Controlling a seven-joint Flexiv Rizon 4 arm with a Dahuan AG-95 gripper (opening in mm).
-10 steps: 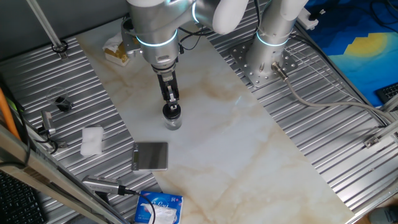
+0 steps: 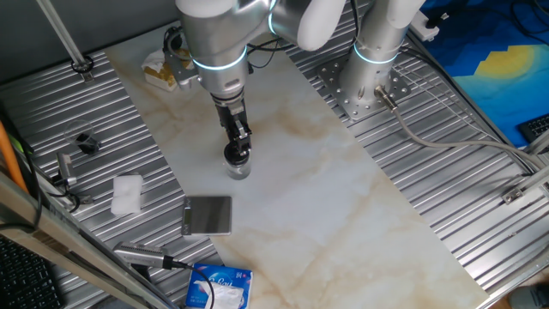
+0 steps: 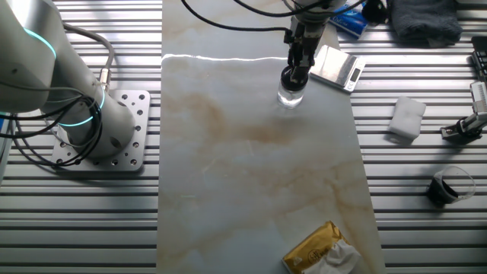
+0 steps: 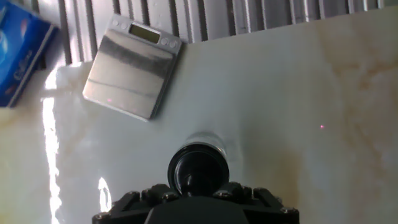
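Note:
A small clear jar [image 2: 238, 172] with a black lid [image 4: 194, 163] stands upright on the marble-patterned board. My gripper [image 2: 239, 149] points down at the top of the lid, its fingertips touching it or very close. From the other side, the jar's clear lower part [image 3: 290, 97] shows below the dark lid and the gripper [image 3: 296, 74]. In the wrist view the gripper covers the near part of the lid. Whether its fingers are closed on the lid is hidden by their dark shapes against the black.
A flat scale [image 4: 129, 68] lies near the jar at the board's edge, with a blue tissue pack [image 2: 220, 286] beyond it. A gold tissue pack [image 3: 323, 251] sits at the opposite end. White pad [image 2: 127, 195] and clear cup [image 3: 458, 183] rest on the slats. Mid-board is clear.
Over the last second my gripper has turned at the wrist and shifted slightly above the lid. The jar stays in nearly the same place.

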